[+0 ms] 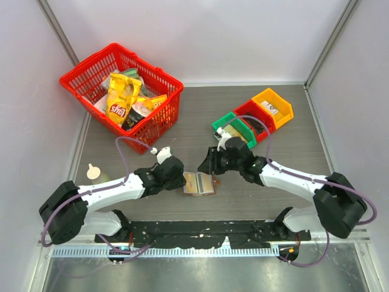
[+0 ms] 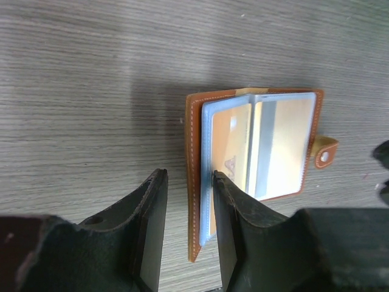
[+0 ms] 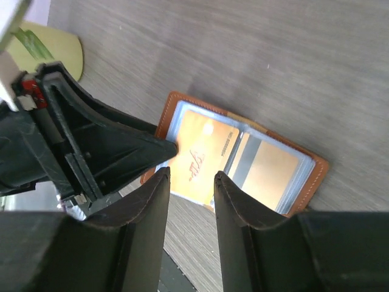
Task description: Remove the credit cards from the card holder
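The brown card holder point(image 1: 199, 184) lies opened flat between my grippers, clear pockets holding cards, snap tab at one side. In the left wrist view my left gripper is at the holder's left edge point(image 2: 193, 170), fingertips part open at the pale blue sleeve point(image 2: 207, 170); whether they touch it I cannot tell. My right gripper hangs over the holder, fingers part open, apparently empty, above the tan card point(image 3: 197, 155) and striped card point(image 3: 261, 170). The left gripper reaches in from the left of the right wrist view.
A red basket of snacks point(image 1: 82, 82) stands back left. Green, red and yellow bins point(image 1: 267, 103) stand back right. A pale cylindrical object point(image 1: 97, 175) is at the left. Bare table surrounds the holder; a black strip point(image 1: 182, 234) runs along the front edge.
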